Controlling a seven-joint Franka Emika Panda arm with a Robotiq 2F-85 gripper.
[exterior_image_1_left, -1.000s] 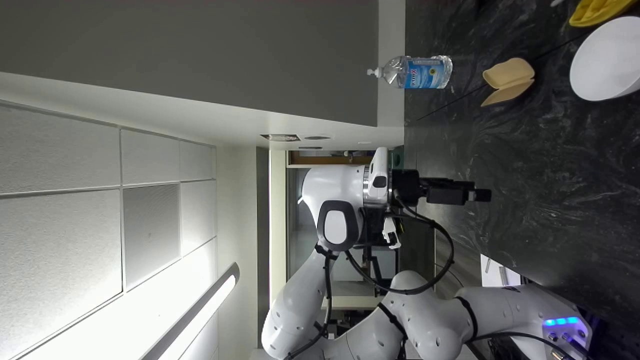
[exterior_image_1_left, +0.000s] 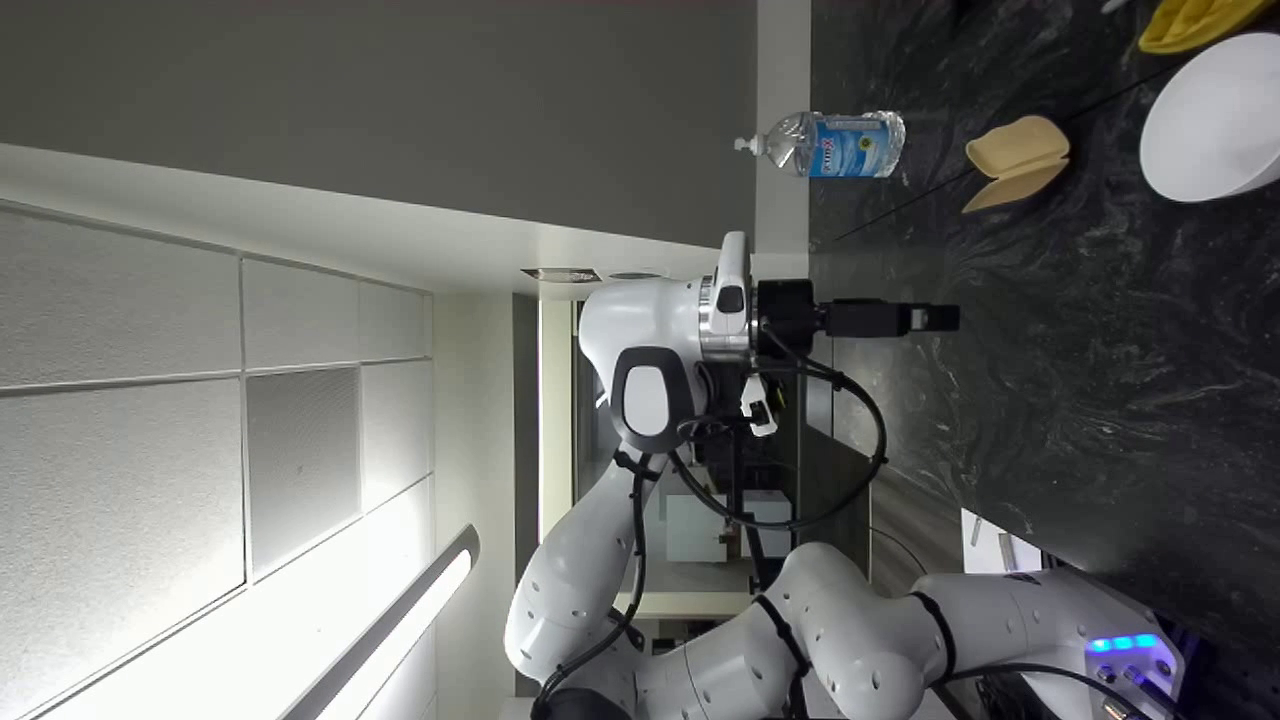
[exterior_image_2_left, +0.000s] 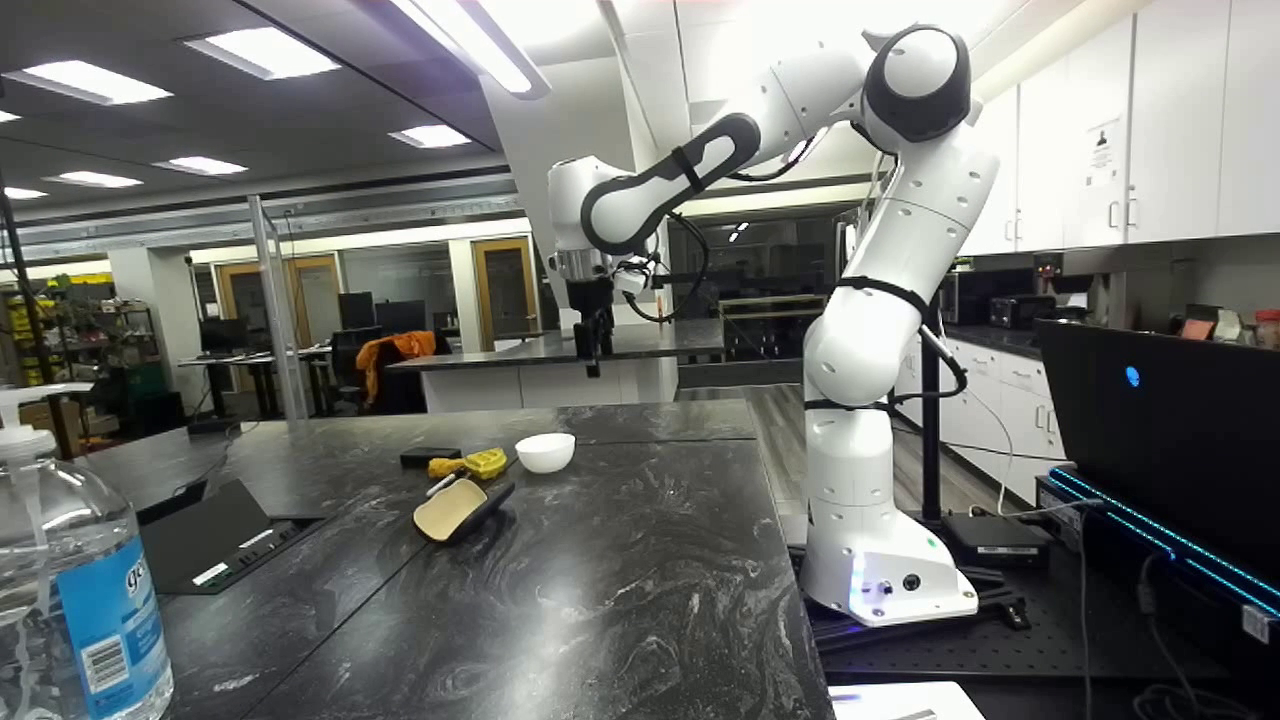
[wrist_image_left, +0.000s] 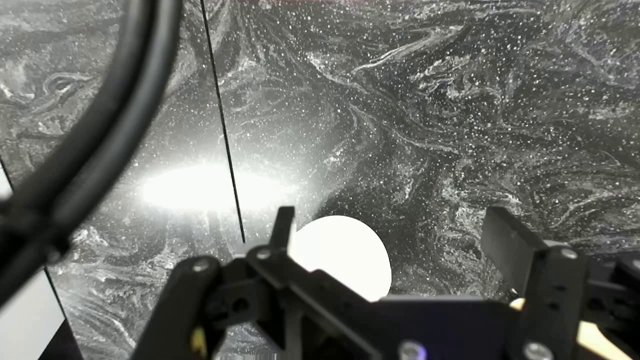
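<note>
My gripper is open in the wrist view, its two fingers wide apart with nothing between them. It hangs pointing down, well above the dark marbled table (exterior_image_1_left: 1080, 396), in exterior view 1, which is turned sideways. Below it in the wrist view, the white bowl (wrist_image_left: 342, 255) lies partly behind the left finger. In exterior view 2 the bowl (exterior_image_2_left: 546, 452) stands upright on the table, under and a little left of the gripper (exterior_image_2_left: 593, 360). A beige-lined open case (exterior_image_2_left: 450, 510) and a crumpled yellow item (exterior_image_2_left: 474, 464) lie near the bowl.
A clear bottle with a blue label (exterior_image_1_left: 854, 146) stands at one side of the table. A black flat device (exterior_image_2_left: 222, 534) lies on the left in exterior view 2. The table's front middle is clear there.
The arm has swung toward the bottle's side, upward in exterior view 1, and the gripper has risen slightly. The bowl, case and bottle have stayed put.
</note>
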